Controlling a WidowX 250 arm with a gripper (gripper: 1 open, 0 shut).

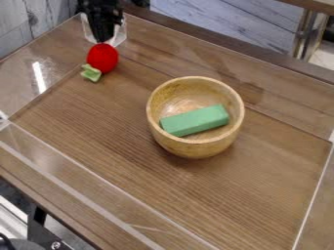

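Observation:
A red object point(104, 57), round and smooth, lies on the wooden table near the back left, with a small green piece point(90, 72) at its lower left. Just behind it the dark gripper point(102, 39) is at the top edge of the view, in front of a whitish item; its fingers are small and dark, so their state is hard to make out.
A yellow bowl point(196, 145) with a green block point(193, 120) in it sits right of centre. The front and right of the table are clear. A wooden ledge point(279, 20) runs along the back right.

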